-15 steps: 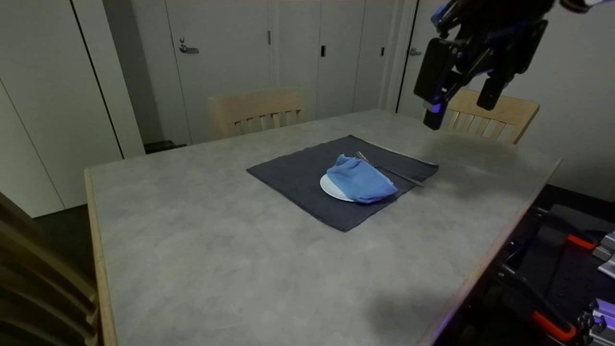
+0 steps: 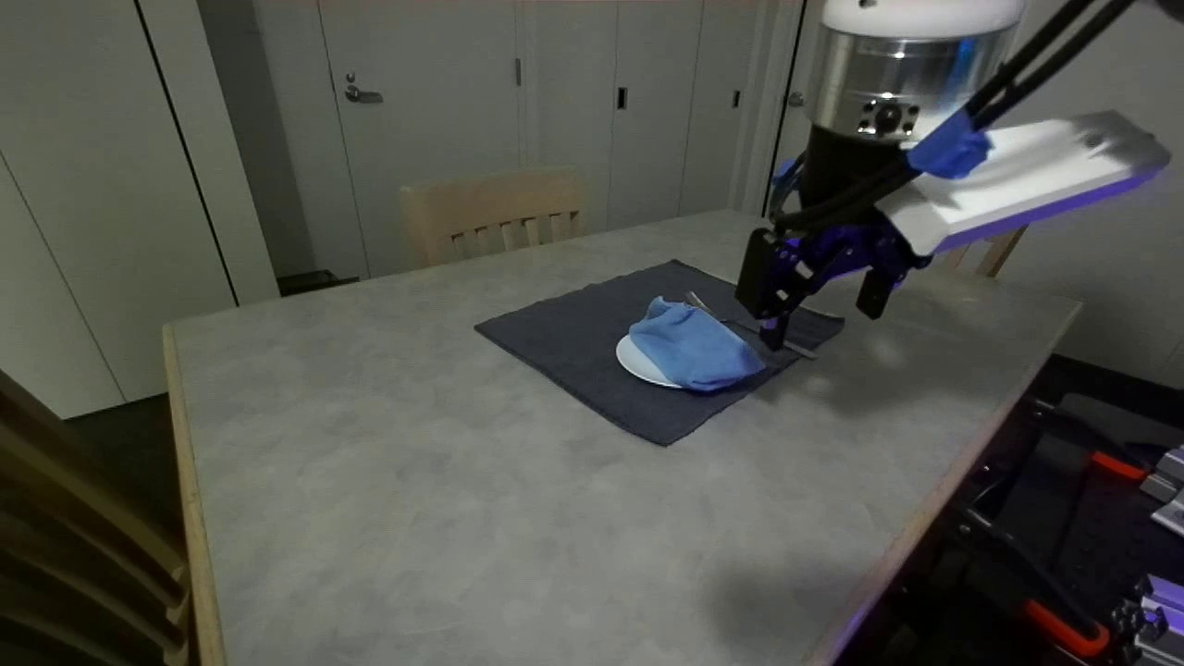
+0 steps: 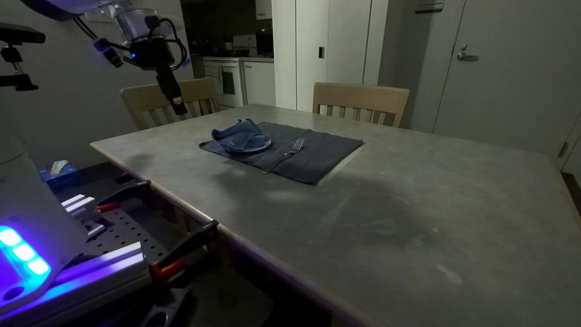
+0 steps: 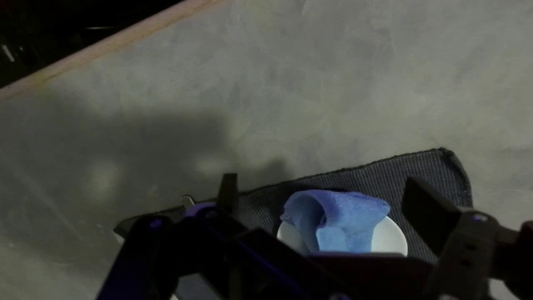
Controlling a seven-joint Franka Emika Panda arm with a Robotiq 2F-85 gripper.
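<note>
A crumpled blue cloth [image 2: 693,346] lies over a white plate [image 2: 640,364], covering much of it. Both rest on a dark grey placemat [image 2: 566,333]. A fork [image 3: 289,155] lies on the mat beside the plate, its handle reaching past the mat's edge. My gripper [image 2: 823,316] hangs above the table near the fork's handle end, open and with nothing between its fingers. In the wrist view the cloth [image 4: 344,217] and plate [image 4: 391,237] show between the spread fingers, well below them. Part of the mat and most of the fork are hidden there by the gripper.
Bare tabletop [image 2: 422,477] surrounds the mat. Wooden chairs [image 3: 360,101] stand along the far side. By the table's edge on the robot's side are black clamps [image 3: 185,245] with red parts. Closed doors [image 2: 433,133] stand behind.
My gripper has come down and to the left in exterior view 1, closer to the mat and fork. The cloth, plate, fork and mat have stayed where they were.
</note>
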